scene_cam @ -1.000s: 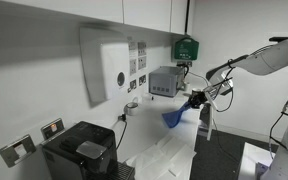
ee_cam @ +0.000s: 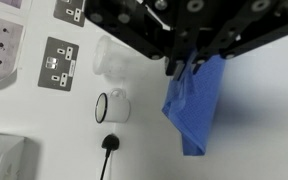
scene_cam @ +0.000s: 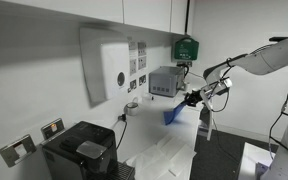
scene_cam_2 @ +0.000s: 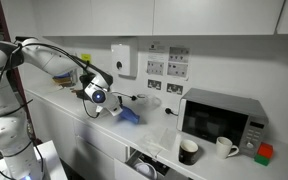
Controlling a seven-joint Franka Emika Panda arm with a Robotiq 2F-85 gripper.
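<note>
A blue cloth (ee_cam: 196, 105) hangs from my gripper, which is shut on it; the cloth spreads downward beyond the fingertips in the wrist view. In exterior view 1 the cloth (scene_cam: 174, 114) drapes over the far part of the white counter, with the gripper (scene_cam: 191, 99) at its upper right end. Exterior view 2 shows the cloth (scene_cam_2: 130, 116) slanting away from the gripper (scene_cam_2: 116, 109). Whether its lower edge touches the counter I cannot tell.
A white mug with a dark rim (ee_cam: 111, 106) and a clear glass container (ee_cam: 111, 58) stand near the wall sockets (ee_cam: 57, 62). A microwave (scene_cam_2: 209, 122), a black mug (scene_cam_2: 188, 151) and a white mug (scene_cam_2: 225, 147) are at right in exterior view 2. Below, a drawer (scene_cam_2: 144, 168) is open.
My gripper and the blue cloth have shifted slightly, the cloth now a little higher in exterior view 1. It stays in the grip throughout.
</note>
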